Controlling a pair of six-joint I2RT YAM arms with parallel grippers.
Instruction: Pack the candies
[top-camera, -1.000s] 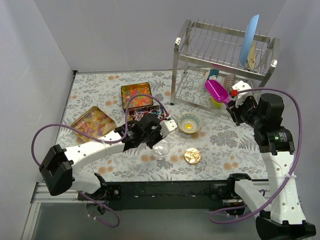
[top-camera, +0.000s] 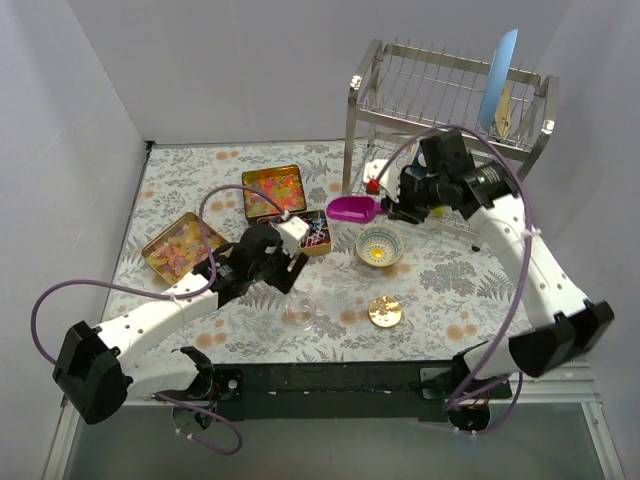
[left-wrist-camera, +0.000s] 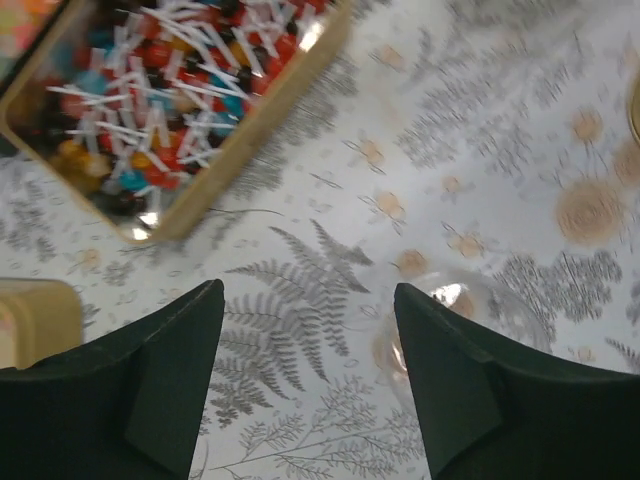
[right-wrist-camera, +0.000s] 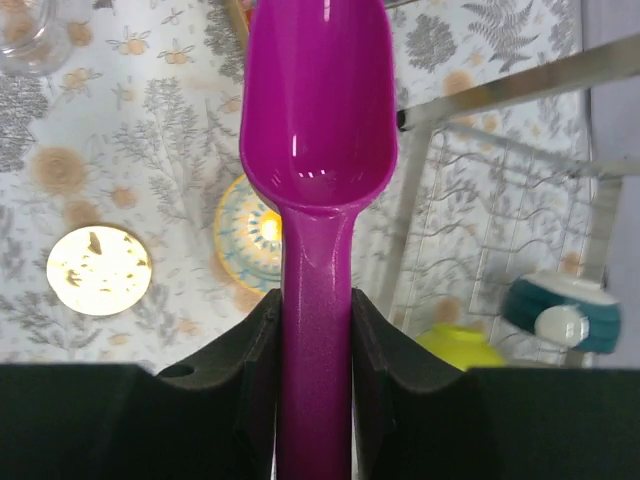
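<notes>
A magenta scoop (right-wrist-camera: 316, 120) is held by its handle in my right gripper, at the upper middle of the top view. My left gripper is open over the cloth, beside a clear plastic container (left-wrist-camera: 470, 310). A box of lollipops (left-wrist-camera: 190, 110) lies behind it. Two trays of colourful candies (top-camera: 175, 245) lie at left and back. A patterned bowl (top-camera: 379, 246) sits right of the lollipops, and a gold disc (top-camera: 385, 311) lies in front of the bowl.
A metal dish rack (top-camera: 355, 90) stands at back right with a blue board (top-camera: 498, 75) on top and a yellow item (right-wrist-camera: 455, 345) below. Grey walls border the cloth. The front right of the cloth is clear.
My right gripper has carried the scoop leftward from near the rack toward the lollipop box. My left gripper has moved a little to the left.
</notes>
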